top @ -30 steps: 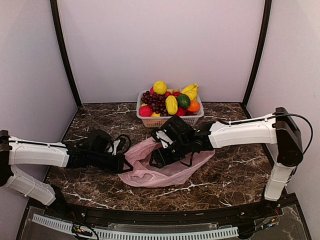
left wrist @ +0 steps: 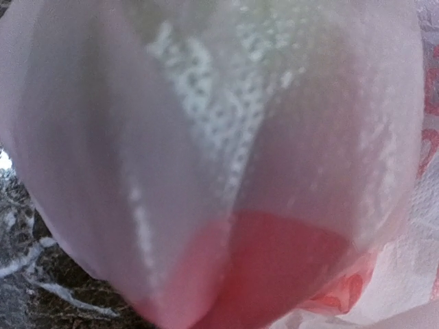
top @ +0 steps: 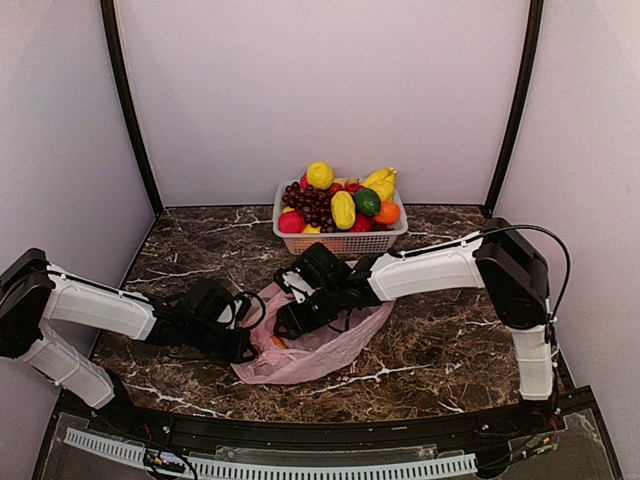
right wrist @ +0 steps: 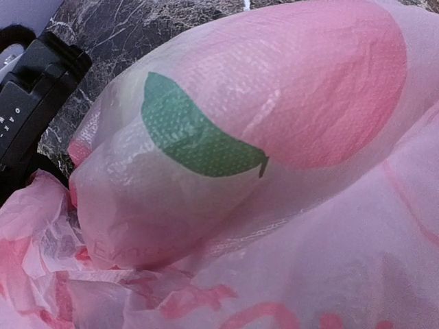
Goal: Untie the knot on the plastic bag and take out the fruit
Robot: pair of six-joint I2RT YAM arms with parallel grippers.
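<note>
The pink translucent plastic bag (top: 330,362) lies spread on the table with its upper side gaping. At its left edge my left gripper (top: 246,350) is shut on the thin film; bunched bag (right wrist: 41,212) shows under that gripper in the right wrist view. My right gripper (top: 284,328) is inside the bag's opening, open, its fingers hidden by film in its own wrist view. Just below it a small orange patch (top: 278,342) shows, perhaps fruit. Bag film (left wrist: 206,137) fills most of the left wrist view and hides the left fingers.
A basket (top: 330,243) heaped with grapes, lemons, an orange and other fruit stands behind the bag, close to the right forearm. Dark marble table (top: 450,370) is clear at the right and front left.
My right arm has moved left, bringing its gripper close to the left one. The bag has shifted left and a little toward the front. An orange patch has come into sight.
</note>
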